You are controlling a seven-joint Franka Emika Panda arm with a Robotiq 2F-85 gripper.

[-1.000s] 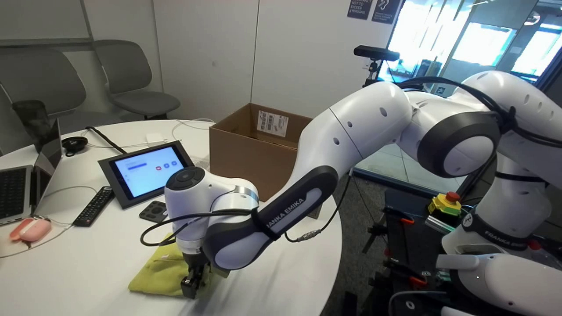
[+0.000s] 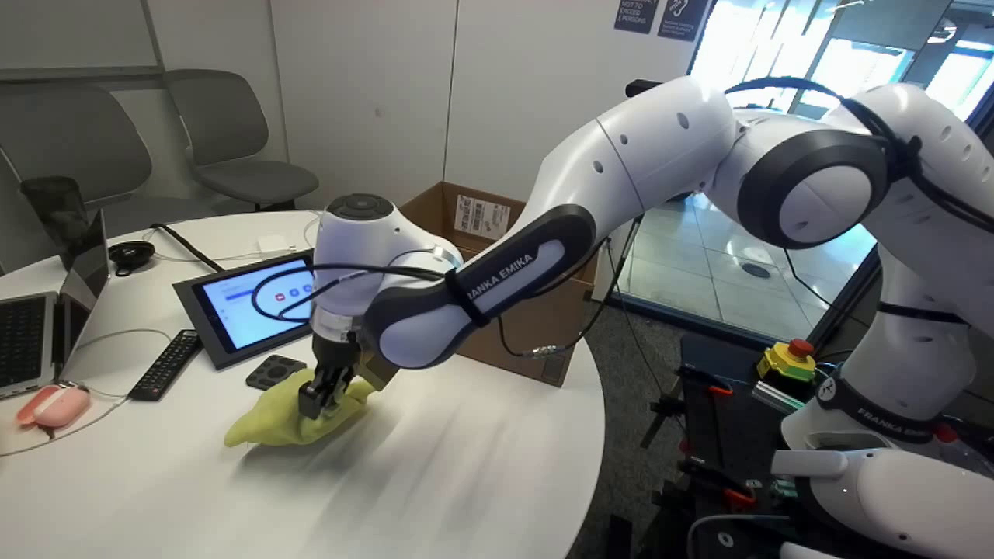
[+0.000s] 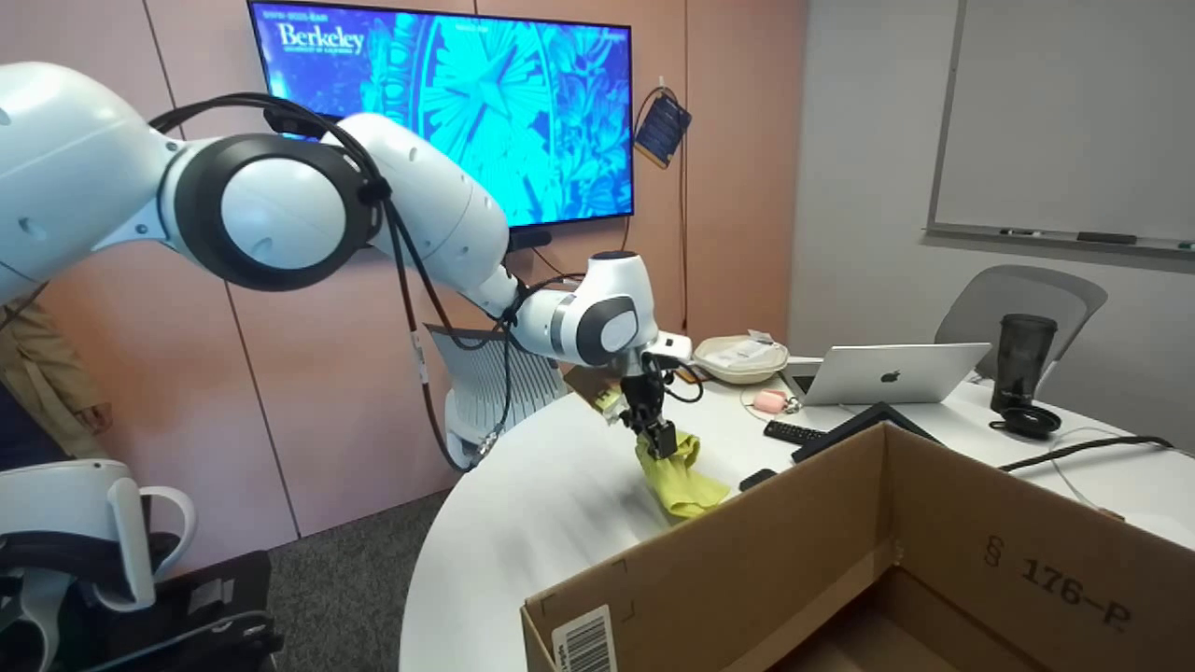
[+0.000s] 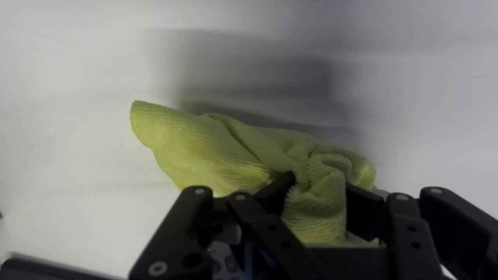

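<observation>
A crumpled yellow-green cloth point(image 2: 276, 413) is pinched in my gripper, with a bunched fold squeezed between the black fingers. In the wrist view most of the cloth point(image 4: 205, 149) spreads to the left of the fingers, and a soft shadow falls on the white table beyond it. In exterior view 1 the gripper point(image 2: 321, 396) is above the table, with the cloth hanging to the left. Exterior view 2 shows the cloth point(image 3: 685, 483) drooping below the gripper point(image 3: 661, 442); whether its lower edge touches the table I cannot tell.
An open cardboard box point(image 2: 522, 331) stands at the table's right back. Near the cloth lie a tablet point(image 2: 256, 303), a small dark remote point(image 2: 274, 372) and a long black remote point(image 2: 166, 365). A laptop point(image 2: 26, 340) and pink case point(image 2: 56, 407) sit left. The table's front is clear.
My gripper has risen and moved back toward the tablet with the cloth in it. The cloth lay spread on the table before; now it is gathered and lifted.
</observation>
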